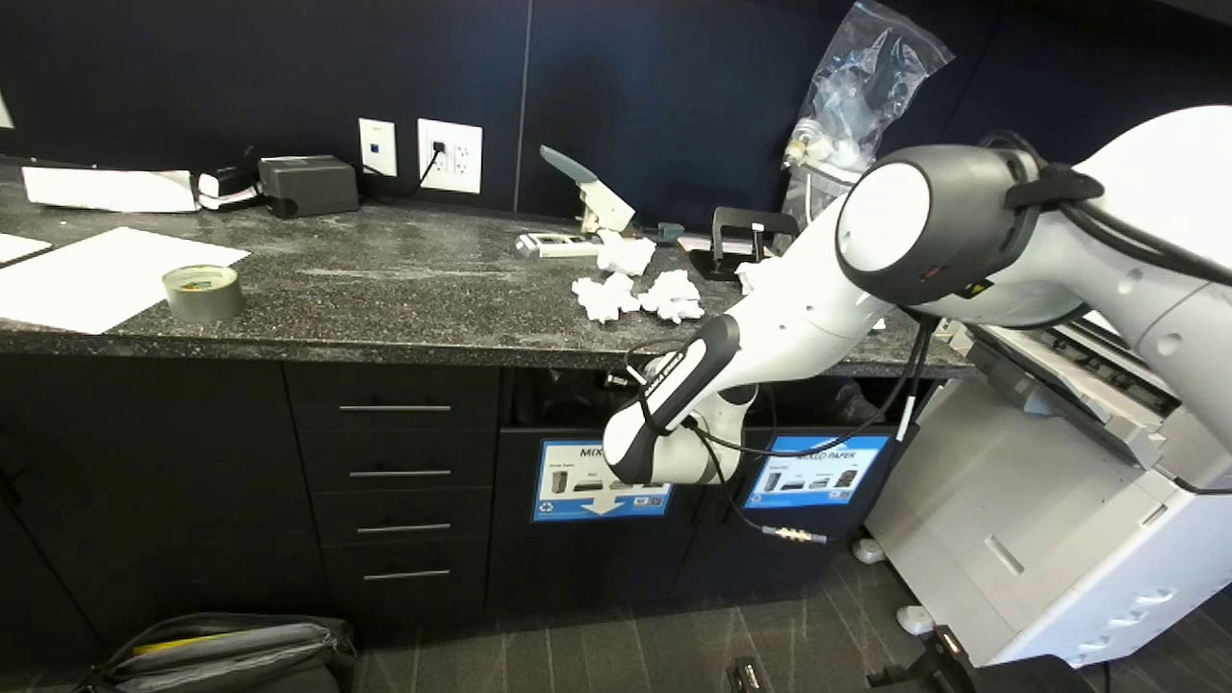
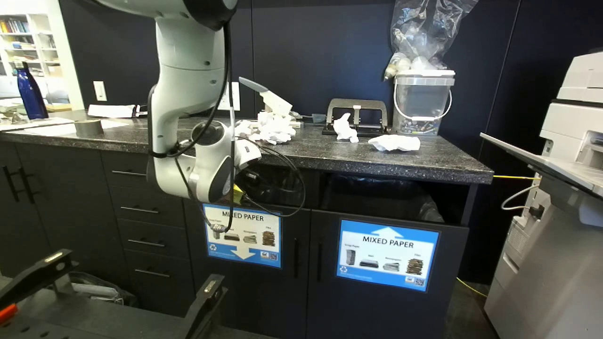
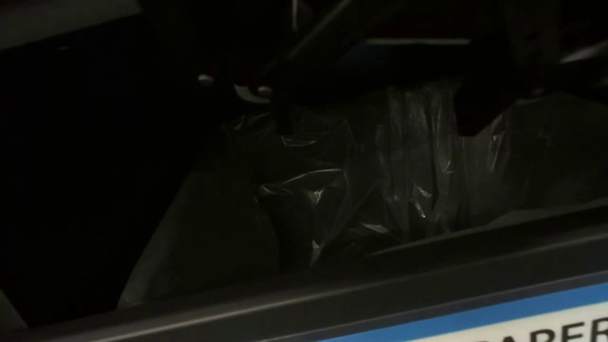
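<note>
In the dim wrist view, my gripper has its two dark fingers well apart, and nothing shows clearly between them. Behind them is a clear plastic liner [image 3: 319, 194] inside the dark bin opening, above the cabinet's front edge [image 3: 239, 296]. From outside, the arm's wrist [image 2: 212, 169] is low in front of the left opening under the counter; the fingers are hidden there. Several crumpled white papers [image 1: 603, 298] lie on the counter near the stapler [image 1: 603, 208]. Farther right are another crumpled paper [image 2: 345, 127] and a flatter white one [image 2: 395, 143].
The counter's overhanging edge [image 2: 373, 164] is above the bin openings. A hole punch [image 2: 356, 107] and a clear bucket [image 2: 421, 101] stand at the back. A tape roll [image 1: 203, 294] sits at the left; the counter between it and the papers is mostly clear.
</note>
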